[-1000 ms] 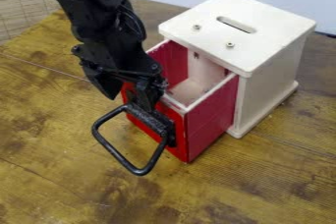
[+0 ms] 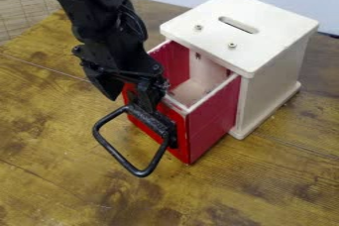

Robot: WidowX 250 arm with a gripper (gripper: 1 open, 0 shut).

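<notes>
A white wooden cabinet (image 2: 265,42) with a slot and two screws on top has a red drawer (image 2: 209,123) pulled out toward the front left. The drawer has a black loop handle (image 2: 119,156) on its front. My black gripper (image 2: 139,96) reaches down at the drawer's left front, just above the handle's mount. Its fingers overlap the dark mount, so I cannot tell whether it is open or shut. The drawer's interior shows pale and partly hidden behind the arm.
The wooden tabletop (image 2: 59,185) is clear to the left, front and right. A woven mat (image 2: 20,7) lies at the back left corner.
</notes>
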